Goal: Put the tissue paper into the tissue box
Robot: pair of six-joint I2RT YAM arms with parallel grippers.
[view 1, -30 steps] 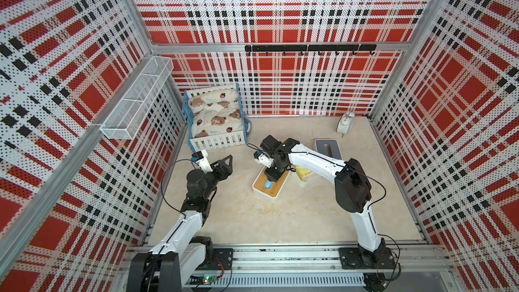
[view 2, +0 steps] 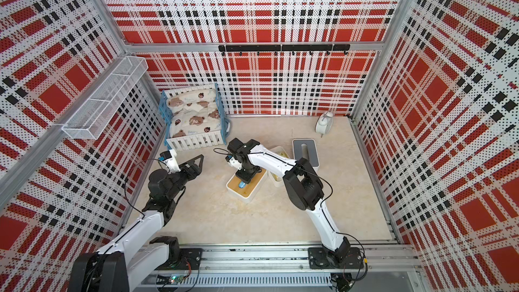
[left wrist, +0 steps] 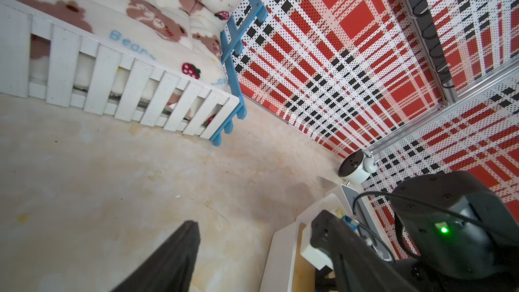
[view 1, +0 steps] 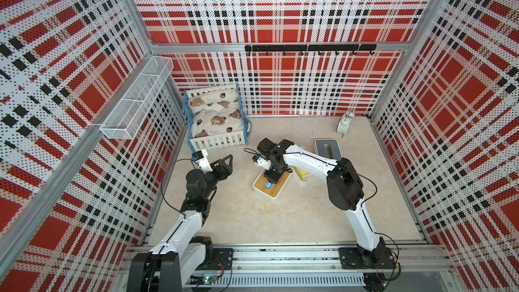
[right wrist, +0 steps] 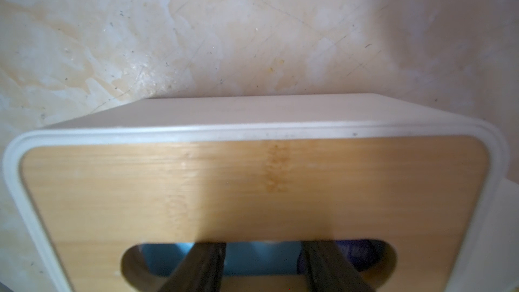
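A white tissue box with a bamboo lid [right wrist: 254, 167] stands mid-table. Through its oval slot I see something light blue [right wrist: 259, 256] and a dark purple piece with lettering [right wrist: 351, 251]; whether these are tissue packs I cannot tell. My right gripper is down at the slot, its fingers part open, blurred at the frame's lower edge; whether anything is held between them is unclear. My left gripper stands open over bare table at the left, apart from the box, which shows beside it in the left wrist view.
Behind the box, to the right, stand a pale container with yellow inside [view 1: 303, 175] and a grey lidded box [view 1: 327, 146]. A toy crib [view 1: 216, 140] is at the back left, a white object [view 1: 344, 125] at the back right. The front table is clear.
The right arm has shifted slightly left since a second ago, its gripper staying over the tissue box. The left arm has not moved.
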